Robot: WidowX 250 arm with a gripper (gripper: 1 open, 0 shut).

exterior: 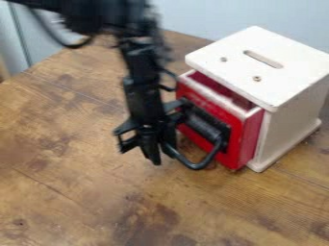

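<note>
A white wooden box [275, 85] with a slot in its top stands at the right. Its red-fronted drawer [243, 140] faces left and sticks out a little, with a dark handle on its front. My black gripper [152, 140] points down just left of that front, beside the handle, and looks shut; nothing clearly shows between its fingers.
The wooden table [71, 173] is clear to the left and in the foreground. A pale wall [154, 14] runs behind the table.
</note>
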